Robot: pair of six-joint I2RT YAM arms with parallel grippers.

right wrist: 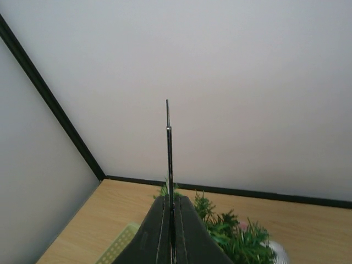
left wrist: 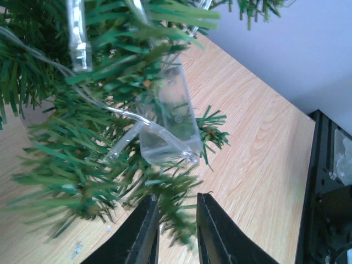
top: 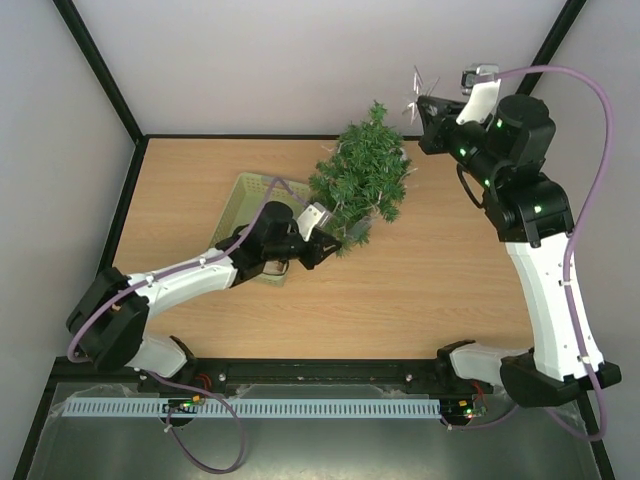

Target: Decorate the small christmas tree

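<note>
The small green tree lies at the back middle, with clear and silvery bits among its branches in the left wrist view. My left gripper is at the tree's lower front, its dark fingers a little apart, a green sprig behind them; I see nothing firmly held. My right gripper is raised high at the back right of the tree. In the right wrist view its fingers are closed, with a flat silvery star, seen edge-on, standing up from between them.
A pale green basket sits left of the tree, partly under my left arm. The tabletop is clear at the front and right. Walls close the table at back and sides.
</note>
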